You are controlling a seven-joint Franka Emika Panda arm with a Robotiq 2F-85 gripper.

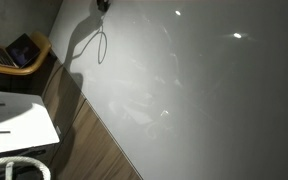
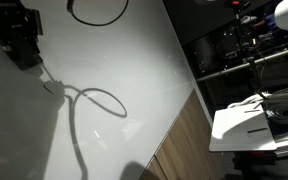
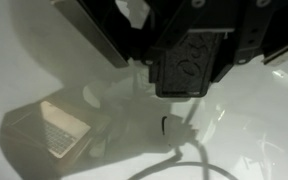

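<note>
My gripper is shut on a dark block with faint scribbles on its face, seen at the top middle of the wrist view. Its fingers press the block from both sides. Beyond the block, a short dark curved mark shows on the glossy pale board. In exterior view 2 the dark gripper hangs at the upper left, close over the board; the block is hard to make out there. Only a bit of the gripper shows at the top edge of exterior view 1.
Wood panelling borders the board. A white table with thin dark items, and a laptop on a chair, stand left in exterior view 1. Cables lie at the right of exterior view 2. Most of the board is clear.
</note>
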